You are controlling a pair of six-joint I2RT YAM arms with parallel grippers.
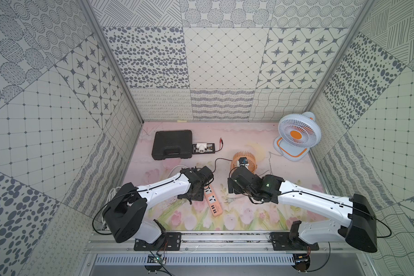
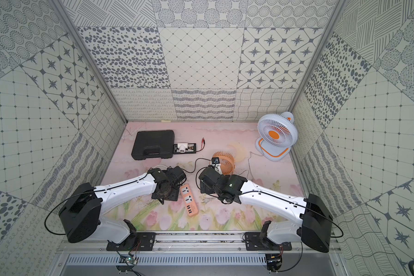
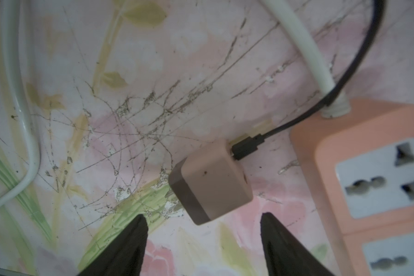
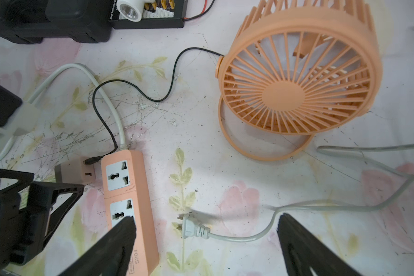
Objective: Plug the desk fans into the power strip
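An orange desk fan (image 4: 285,94) stands on the table, its thin black cable (image 4: 157,99) running to a small pinkish adapter (image 3: 214,183) with a dark face. The adapter lies on the table just left of the orange power strip (image 3: 319,170), apart from it, and the strip's visible sockets are empty. My left gripper is partly open close to the adapter, with nothing between its fingers. Right of the strip, a white plug (image 4: 194,228) on a pale grey cable lies on the table. Open and empty, my right gripper hovers near that plug.
A blue-white fan (image 1: 299,131) stands at the back right. The black case (image 1: 172,144) and a black board with a white fitting (image 1: 203,148) lie at the back left. The strip's white cord (image 4: 110,108) curves behind the adapter. Between strip and orange fan the table is mostly clear.
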